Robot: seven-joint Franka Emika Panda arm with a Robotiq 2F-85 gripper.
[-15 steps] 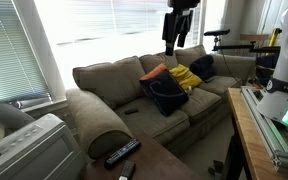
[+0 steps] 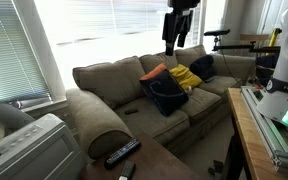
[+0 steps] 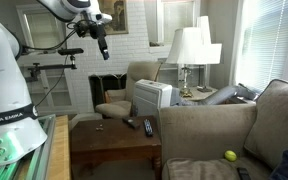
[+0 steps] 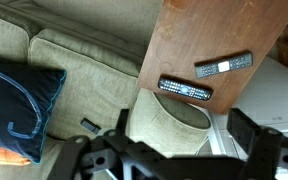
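Observation:
High above the room hangs my gripper (image 2: 171,44), open and empty, well away from any object. Looking down in the wrist view, the gripper has its fingers spread wide over the sofa's arm. Two remotes lie apart on the wooden table: a black one with many buttons (image 4: 185,88) and a greyer one (image 4: 224,65). Another small dark remote (image 4: 90,126) rests on the sofa seat; it also appears on the cushion in exterior view 1.
The beige sofa (image 2: 114,82) holds a dark blue pillow (image 2: 164,92), orange and yellow pillows, and a green ball (image 3: 230,156). A white boxy appliance (image 3: 149,98) stands behind the wooden table (image 3: 94,150), whose left part is clear. Lamps (image 3: 189,46) stand farther back.

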